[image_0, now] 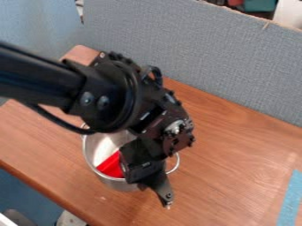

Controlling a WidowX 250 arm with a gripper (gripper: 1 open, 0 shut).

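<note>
A steel pot [101, 152] stands on the wooden table, mostly covered by the black robot arm. A red object [109, 165] lies inside it. My gripper [163, 194] reaches down at the pot's right front, its lower finger past the rim; whether it is open or shut is hard to tell.
The wooden table [230, 163] is clear to the right, with a strip of blue tape [290, 196] at its right edge. Grey padded walls [213, 53] border the back and left.
</note>
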